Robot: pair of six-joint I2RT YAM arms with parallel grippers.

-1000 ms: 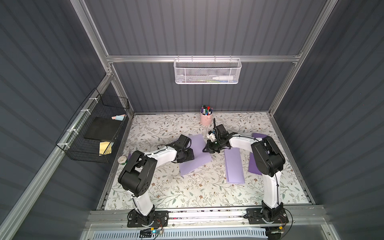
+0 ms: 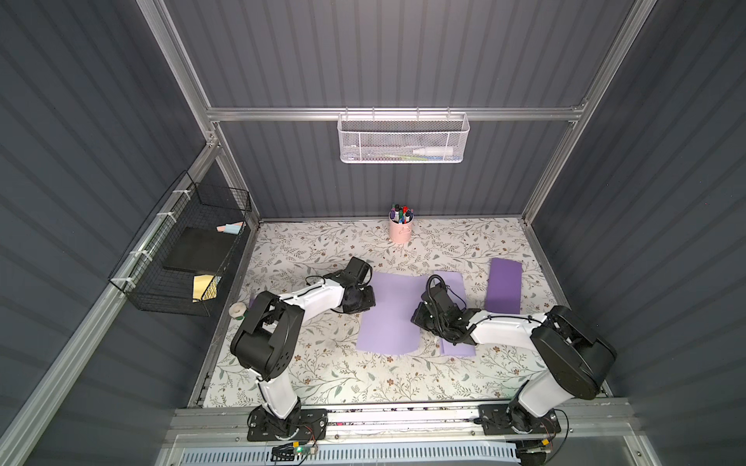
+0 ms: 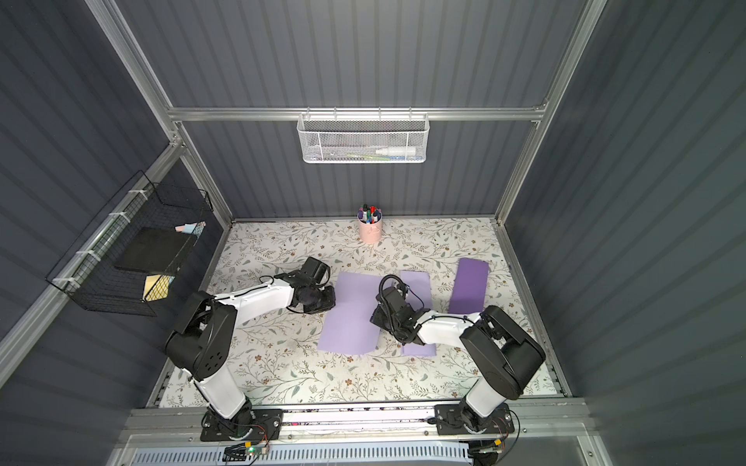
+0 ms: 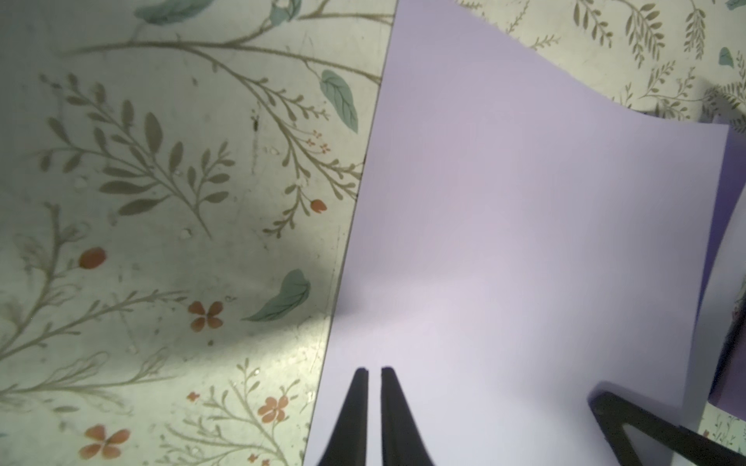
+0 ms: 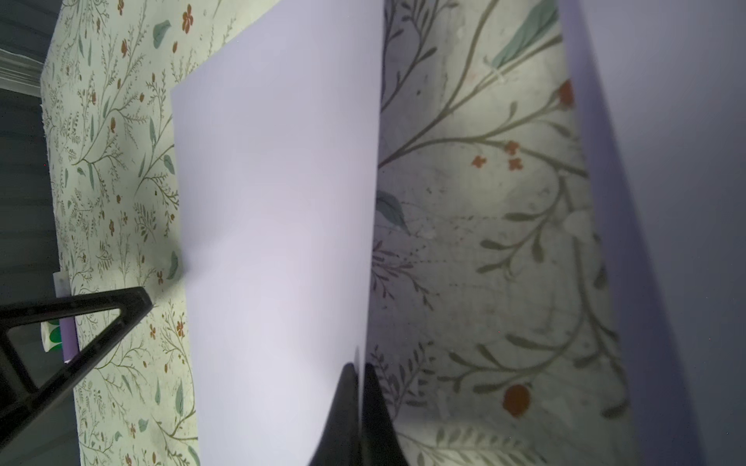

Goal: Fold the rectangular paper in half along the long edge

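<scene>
A lilac sheet of paper (image 2: pixel 388 310) lies in the middle of the table. My left gripper is shut over its left edge, nothing seen between its fingers. My right gripper is shut at the sheet's right edge, where it partly hides the paper in the top views; whether the edge is between its fingers I cannot tell. Right of this lies another lilac paper (image 5: pixel 668 194) with a raised edge, partly under the right arm in the top views.
A dark purple sheet (image 2: pixel 503 283) lies at the right. A pink pen cup (image 2: pixel 400 230) stands at the back. A black wire basket (image 2: pixel 194 256) hangs on the left wall. The table's front and back left are mostly clear.
My right arm has swung toward the front and right. The middle sheet has shifted and straightened. My left gripper has moved slightly.
</scene>
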